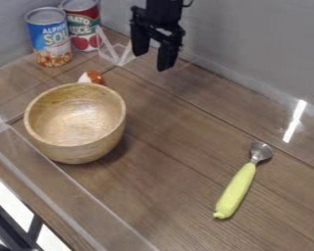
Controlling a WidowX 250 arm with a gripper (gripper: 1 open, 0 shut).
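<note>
My gripper (157, 41) hangs open at the top centre, above the back of the wooden surface, with nothing between its fingers. A pale wooden bowl (75, 124) stands at the lower left. Above it lies a small orange and white item (91, 78). A spoon or scoop with a long pale yellow handle (235, 188) lies at the lower right.
An Alpha soup can (51, 37) and a red can (81, 22) stand in the back left corner, beside a clear structure. A wall runs behind. The middle of the wooden surface (173, 137) is clear.
</note>
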